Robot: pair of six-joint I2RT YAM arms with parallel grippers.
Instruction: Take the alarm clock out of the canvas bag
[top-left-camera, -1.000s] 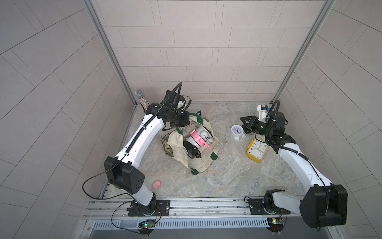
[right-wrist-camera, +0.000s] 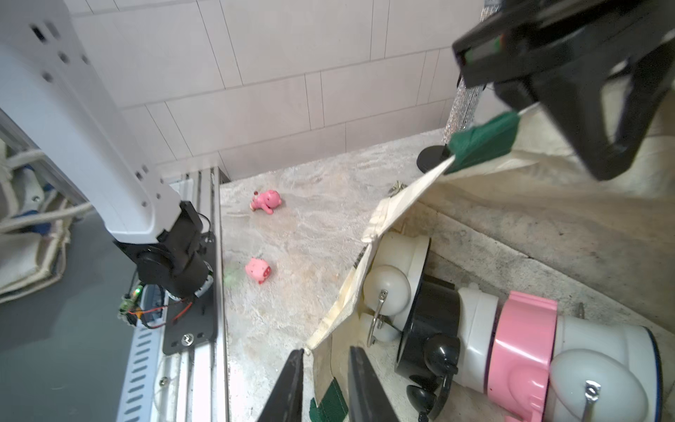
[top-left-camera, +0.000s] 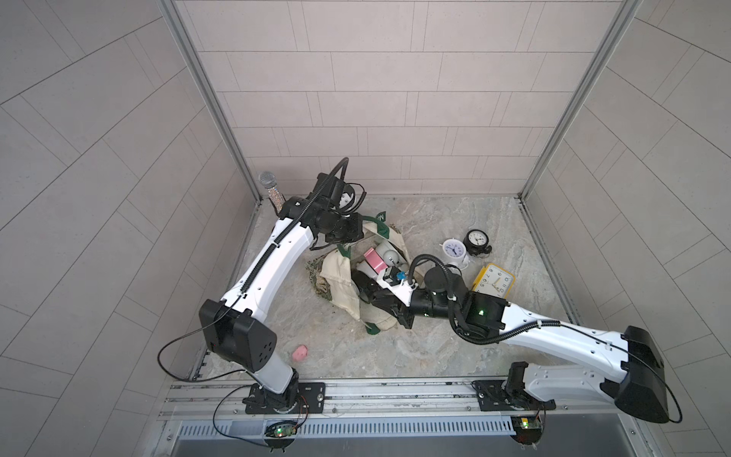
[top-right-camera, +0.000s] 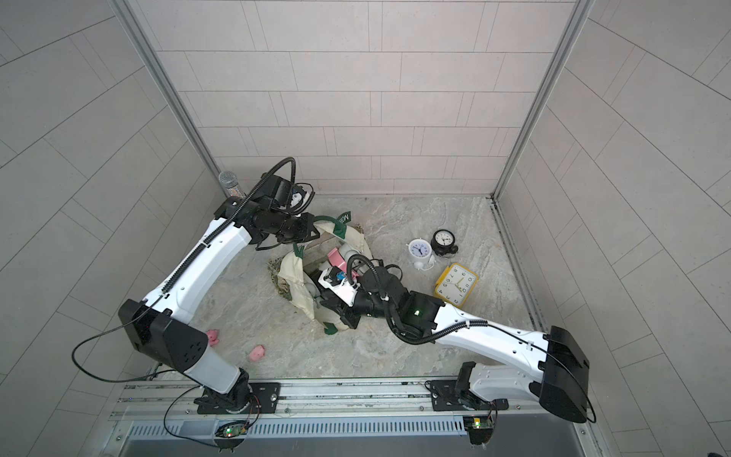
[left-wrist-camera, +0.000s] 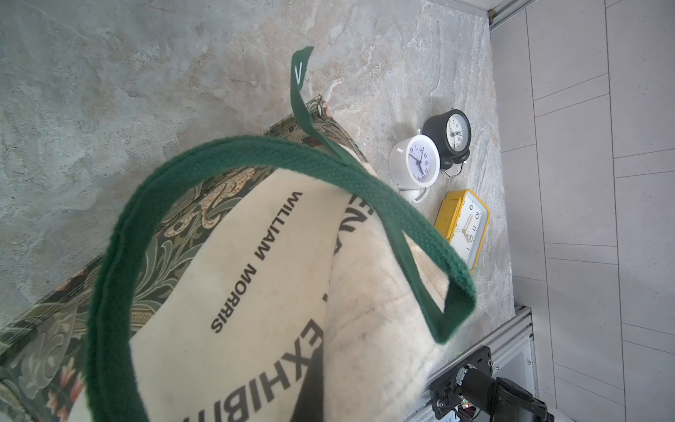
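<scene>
The canvas bag (top-left-camera: 340,283) lies open on the floor. In the right wrist view a cream clock (right-wrist-camera: 388,288), a black clock (right-wrist-camera: 430,327), a pink clock (right-wrist-camera: 524,341) and a grey-white clock (right-wrist-camera: 608,372) sit in a row inside it, with a white body (right-wrist-camera: 476,327) between the black and pink ones. At the bag's raised rim my left gripper (top-left-camera: 356,230) is shut on the canvas; in its wrist view a canvas fold (left-wrist-camera: 372,316) hides most of the fingers. My right gripper reaches over the bag's near side, its fingers apart, no clock between them.
Right of the bag stand a white clock (left-wrist-camera: 415,161), a black clock (left-wrist-camera: 448,131) and a yellow clock (left-wrist-camera: 464,225). Pink toys (top-right-camera: 256,352) lie at the front left. A glittery microphone (top-left-camera: 268,182) stands at the back left. Green handles (left-wrist-camera: 168,165) loop over the bag.
My right arm has swung left and forward from beside the standing clocks to over the bag, covering its near right part. The left arm and bag look unmoved.
</scene>
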